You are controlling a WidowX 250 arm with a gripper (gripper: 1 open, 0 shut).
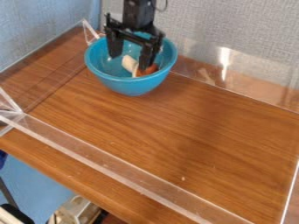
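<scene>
A blue bowl (117, 81) sits at the back left of the wooden table. Inside it are a pale item (129, 63) and an orange-brown item (149, 69), partly hidden by my black gripper (129, 51). The gripper hangs down into the bowl with its fingers apart, over these items; whether it touches them I cannot tell.
The wooden surface (187, 149) is bare across the front and right. Clear low walls edge it, with textured grey panels behind and to the left. Small objects lie below the table at the lower left.
</scene>
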